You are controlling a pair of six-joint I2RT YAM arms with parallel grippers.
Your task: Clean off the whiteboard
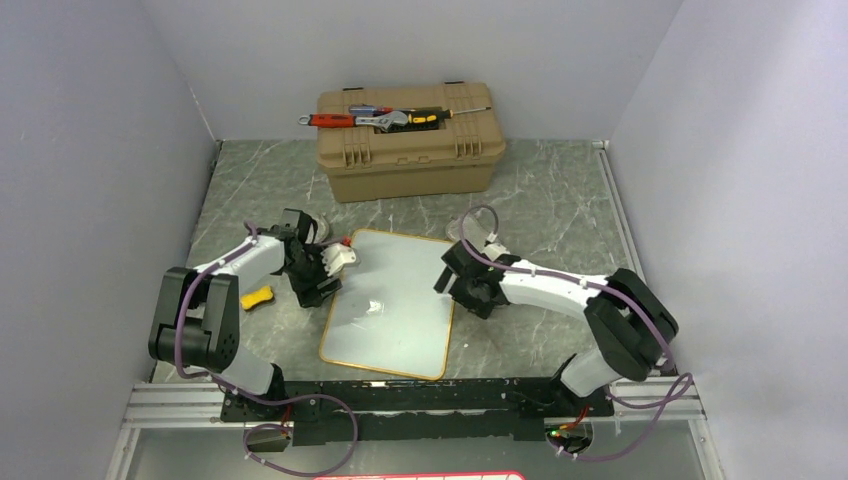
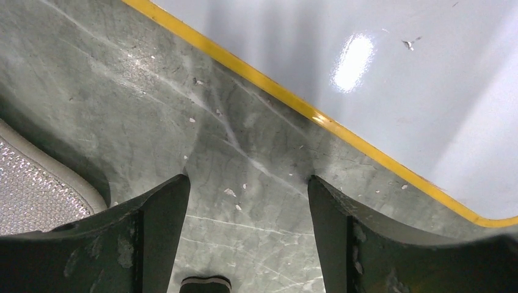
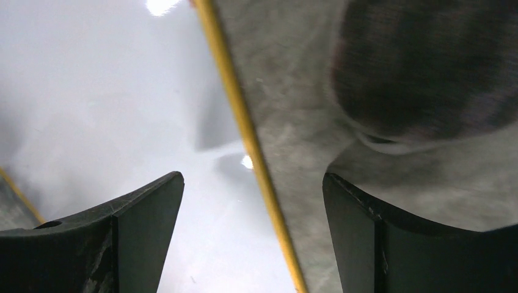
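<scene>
The whiteboard [image 1: 395, 310], edged in yellow, lies flat between the two arms; no clear writing shows on it. In the left wrist view a small dark speck lies on its white surface [image 2: 360, 67]. My left gripper is open over bare table by the board's left edge, nothing between its fingers. My right gripper, also open and empty, is above the board's right edge. Beyond the board's upper right corner lies a grey pad [image 1: 467, 229], partly covered by the right arm. A mesh-faced grey pad [image 2: 36, 183] shows beside the left gripper.
A yellow sponge [image 1: 257, 298] lies left of the left gripper. At the back stands a tan toolbox [image 1: 410, 175] with several tools on its lid. A dark, blurred object [image 3: 427, 67] fills the upper right of the right wrist view. Table to the far right is clear.
</scene>
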